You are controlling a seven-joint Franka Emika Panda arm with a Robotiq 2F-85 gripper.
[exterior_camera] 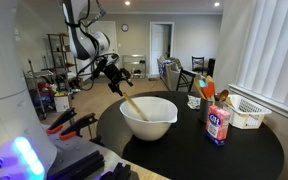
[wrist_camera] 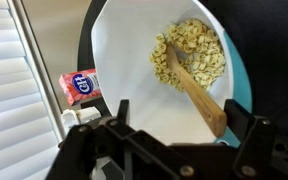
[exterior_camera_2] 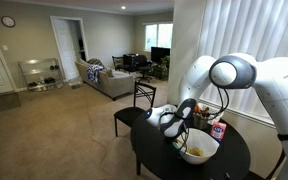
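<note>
A large white bowl (exterior_camera: 149, 126) stands on the black table, with a wooden spoon (exterior_camera: 135, 107) leaning on its far-left rim. Small curled pieces like pasta (wrist_camera: 196, 50) lie in the bottom of the bowl, around the spoon's far end. In the wrist view my gripper is open above the bowl, its two fingers wide apart. The spoon's handle rises toward the camera between them in this view, nearer the right finger; neither finger is closed on it. From the side, the gripper (exterior_camera: 122, 79) hangs above and behind the bowl's left rim.
A red and white carton (exterior_camera: 217, 122) stands right of the bowl. Behind it are a dark holder (exterior_camera: 210, 108) with utensils, a white basket (exterior_camera: 246, 112) and a small patterned cup (exterior_camera: 193, 102). The table's (exterior_camera: 239, 155) front right is clear.
</note>
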